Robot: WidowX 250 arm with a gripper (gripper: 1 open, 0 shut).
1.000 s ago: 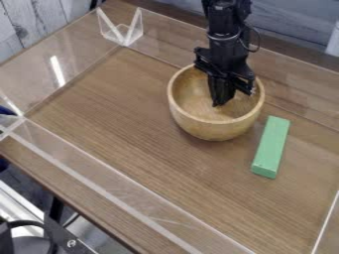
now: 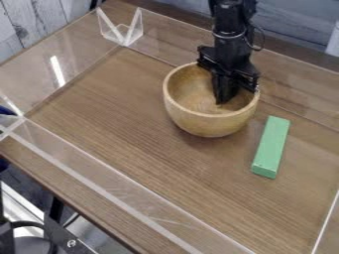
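Observation:
A wooden bowl (image 2: 199, 117) sits on the wooden table right of centre. The black robot arm comes down from the top, and its gripper (image 2: 228, 91) reaches down into the bowl's back right part. The fingertips are small and dark, partly hidden by the bowl, and I cannot see anything held between them.
A green block (image 2: 271, 149) lies right of the bowl. A white angular object (image 2: 121, 28) stands at the back left. The left and front of the table (image 2: 119, 189) are mostly clear. Dark cables or hardware show at the bottom left edge.
The bowl has shifted slightly left over the last second, with the gripper staying inside its back right part.

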